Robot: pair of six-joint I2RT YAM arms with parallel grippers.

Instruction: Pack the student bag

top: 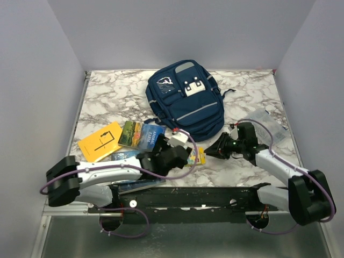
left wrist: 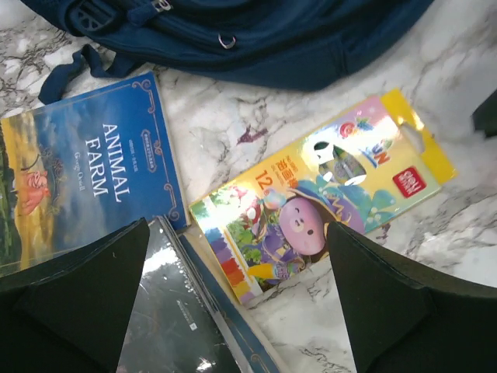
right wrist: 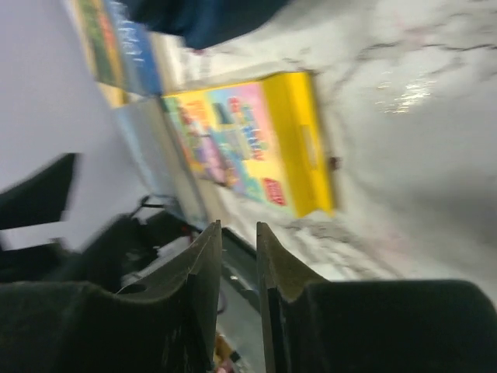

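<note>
A navy backpack (top: 194,110) lies at the back middle of the table. In front of it rests a colourful box of crayons (left wrist: 311,190) with a yellow end, flat on the marble. My left gripper is open above the box's near left end and the books, nothing held. It hides much of the box in the top view. Just right of the box, my right gripper stands open by a narrow gap, with nothing between its fingers. The "Animal Farm" book (left wrist: 93,163) and a dark book in a clear cover (left wrist: 175,315) lie left of the box.
A yellow folder (top: 100,141) lies at the left, beside the books. On the right is a clear pouch (top: 266,127). Bare marble (top: 107,91) shows at the back left. The two grippers are close together around the box.
</note>
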